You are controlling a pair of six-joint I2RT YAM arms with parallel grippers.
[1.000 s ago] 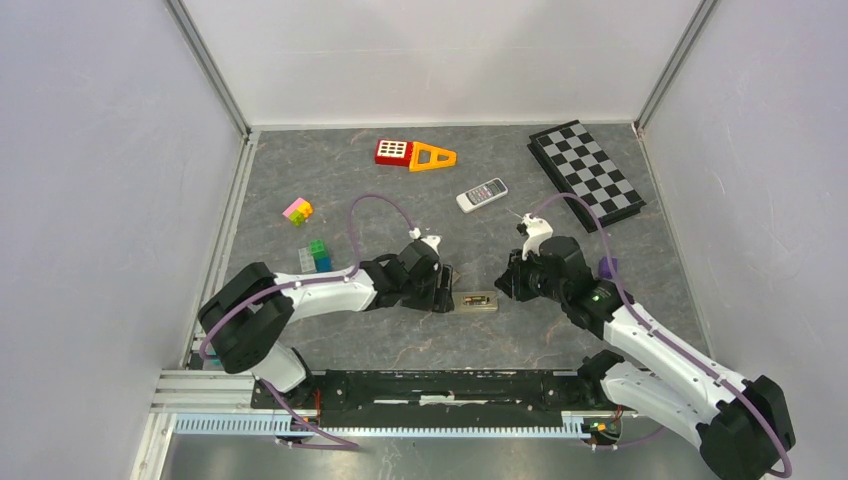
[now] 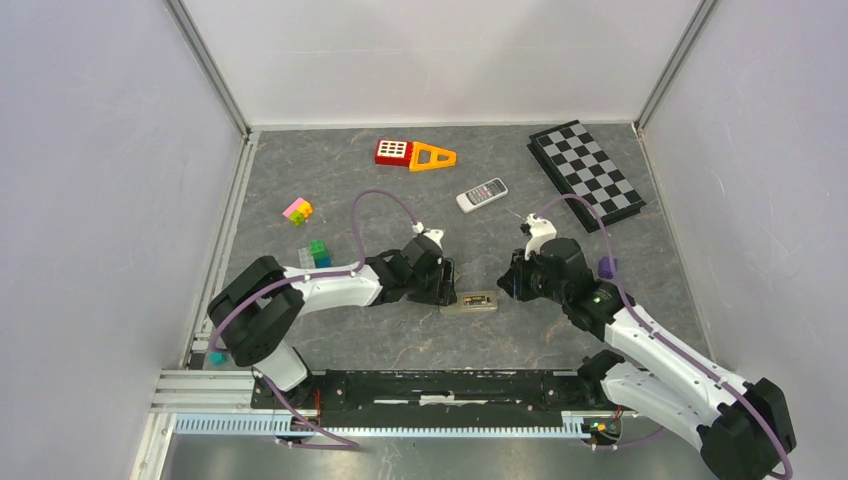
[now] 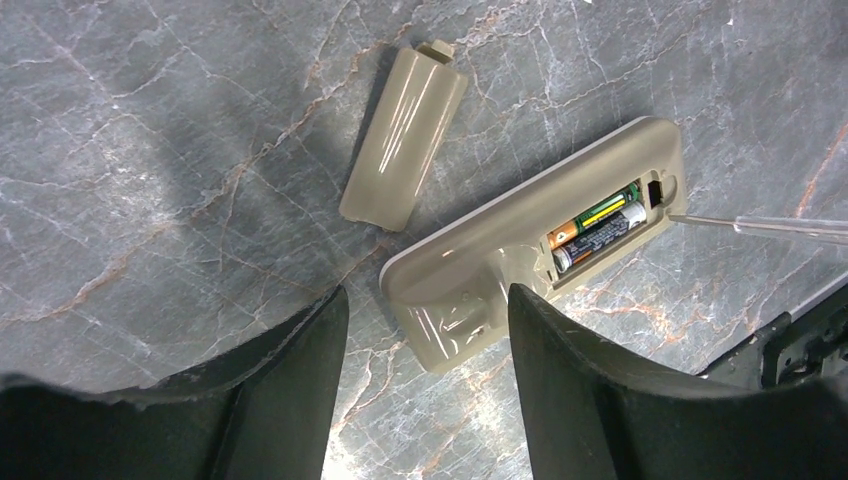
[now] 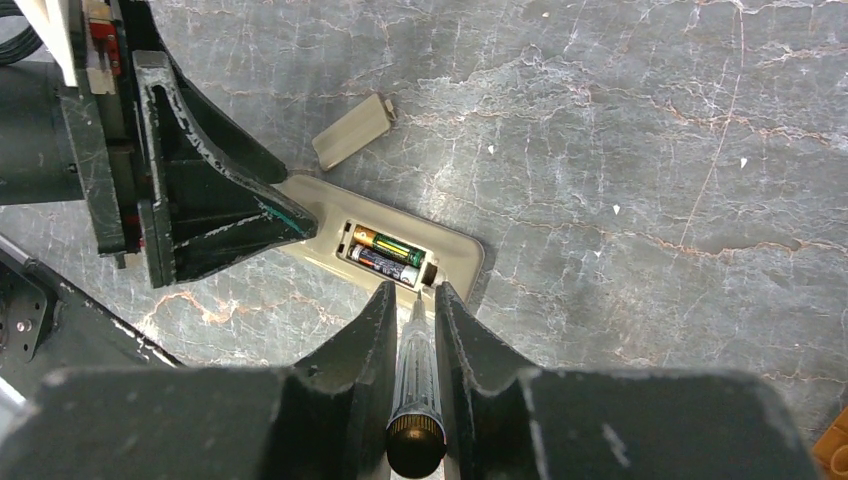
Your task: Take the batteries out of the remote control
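The beige remote (image 3: pixel 470 285) lies face down with its battery bay uncovered. Two batteries sit side by side in it, an orange-and-green one (image 3: pixel 594 215) and a dark one (image 3: pixel 600 238). Its loose cover (image 3: pixel 405 140) rests apart on the table. My left gripper stands open at the remote's end away from the bay, fingers to either side, and whether they touch it I cannot tell. My right gripper is shut on a clear-handled screwdriver (image 4: pixel 414 385), its thin tip at the bay's end near the dark battery.
Farther back lie a white remote (image 2: pixel 482 195), a red and yellow toy (image 2: pixel 415 155) and a checkerboard (image 2: pixel 588 175). Coloured blocks (image 2: pixel 298 211) are at the left, a purple piece (image 2: pixel 608 267) at the right. The table's centre is taken up by the beige remote and both grippers.
My left gripper has shifted slightly right, over the remote's left end. The right arm has barely moved, and the remote stays in place.
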